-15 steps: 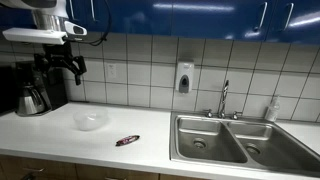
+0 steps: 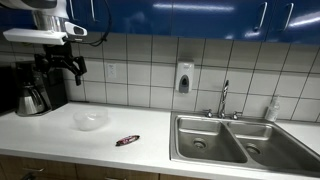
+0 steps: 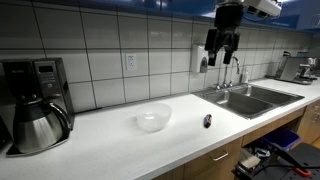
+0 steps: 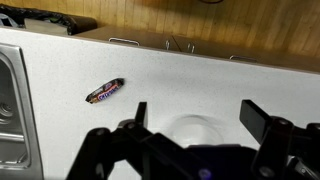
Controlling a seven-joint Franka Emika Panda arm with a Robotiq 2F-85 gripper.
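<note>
High over the white counter hangs my gripper, open, its two dark fingers wide apart and touching nothing. A clear round bowl [image 2: 91, 119] stands on the counter; the wrist view has this bowl [image 4: 196, 130] below, partly behind the gripper body. To one side of it, a wrapped candy bar [image 2: 127, 140] lies flat on the counter toward the sink. Its dark wrapper with red and white print shows best on the candy bar [image 4: 105, 91] in the wrist view, well clear of my fingers.
A double sink [image 2: 240, 145] with a faucet [image 2: 222, 98] takes up the right side. A coffee maker [image 3: 38, 105] stands at the other end. Blue cabinets [image 2: 200, 18] hang above, and a soap dispenser [image 2: 184, 77] is on the wall. Bare counter [image 3: 90, 150] surrounds the bowl.
</note>
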